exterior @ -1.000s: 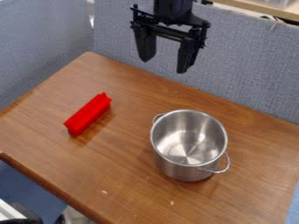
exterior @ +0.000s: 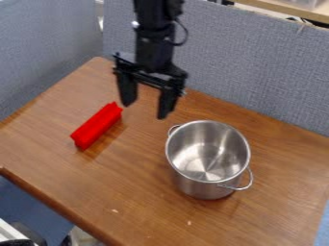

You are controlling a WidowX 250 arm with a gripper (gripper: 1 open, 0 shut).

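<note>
A red bar-shaped object (exterior: 96,126) lies on the left part of the wooden table. To the right, a steel pot (exterior: 207,159) stands upright with its handles at the sides. My black gripper (exterior: 146,94) hangs above the table, behind and right of the red object and left of and behind the pot. It is blurred, with its two fingers spread apart and nothing visible between them.
The wooden table (exterior: 122,197) is bare at the front and around the objects. Grey padded panels border it at the back and left. A pale shelf edge shows at the top right.
The gripper has moved down and to the left, from high over the back of the table toward the red object. The red object and pot have not moved.
</note>
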